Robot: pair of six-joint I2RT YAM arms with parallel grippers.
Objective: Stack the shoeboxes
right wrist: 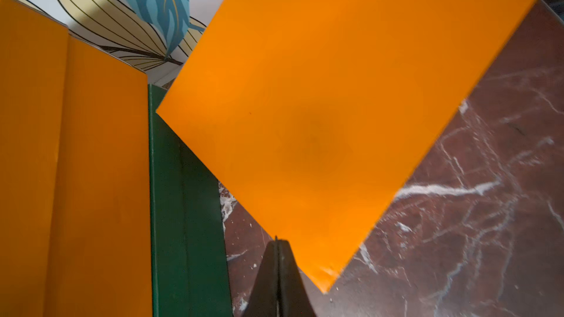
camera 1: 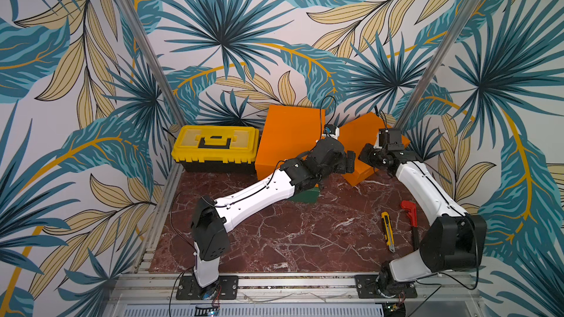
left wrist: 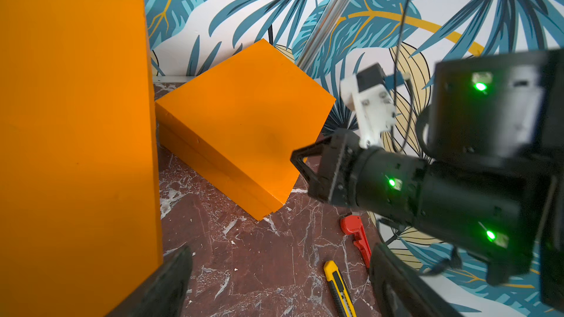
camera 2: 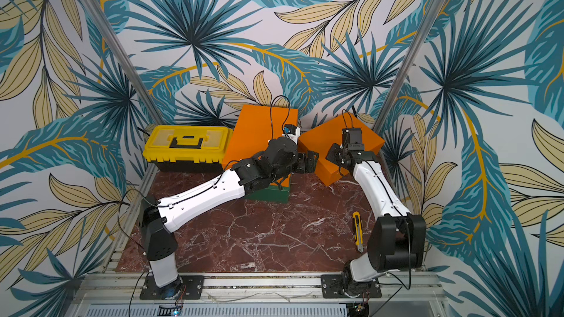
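Note:
One orange shoebox [camera 1: 290,132] lies on top of a green box [camera 2: 270,193] at the back middle, mostly covering it. To its right a second orange shoebox [camera 1: 364,135] sits turned at an angle on the table, apart from the stack in the left wrist view. My left gripper is open, its blurred fingers [left wrist: 161,284] wide apart with nothing between them; from above it is between the two orange boxes. My right gripper is shut with nothing showing between its fingertips, near a corner of the angled box; whether it touches cannot be told.
A yellow and black toolbox [camera 1: 215,145] stands left of the stack. At the right, a yellow cutter [camera 1: 387,232] and a red-handled tool [camera 1: 409,211] lie near the right arm. The front middle of the table [camera 1: 305,234] is bare.

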